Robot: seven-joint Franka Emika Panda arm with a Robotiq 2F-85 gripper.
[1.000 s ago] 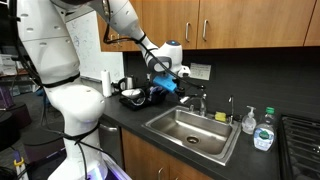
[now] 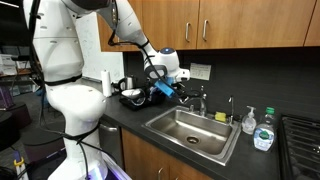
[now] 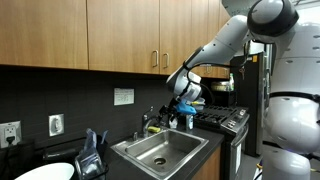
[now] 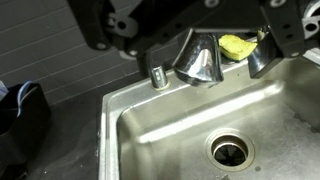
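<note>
My gripper hangs above the back edge of the sink [image 2: 195, 135] in the wrist view. Its dark, shiny fingers [image 4: 199, 60] stand apart, open, with nothing held between them. Through the gap a yellow sponge [image 4: 237, 46] shows on the sink's back ledge, lower than the fingertips and partly hidden by them. Exterior view 1 has the gripper [image 2: 179, 92] above the sink's left rear side, left of the faucet [image 2: 203, 102]. In exterior view 2 the arm reaches over the sink [image 3: 165, 152] from the right.
A dish rack [image 2: 138, 98] stands left of the sink. Right of it are a soap dispenser [image 2: 249, 121] and a detergent bottle [image 2: 264, 132], beside the stove [image 2: 302, 145]. Wooden cabinets [image 2: 240, 24] hang overhead. The sink basin looks empty around its drain [image 4: 231, 151].
In exterior view 1 the wrist has come down and slightly to the left over the last second. The sink and the objects on the counter look unmoved.
</note>
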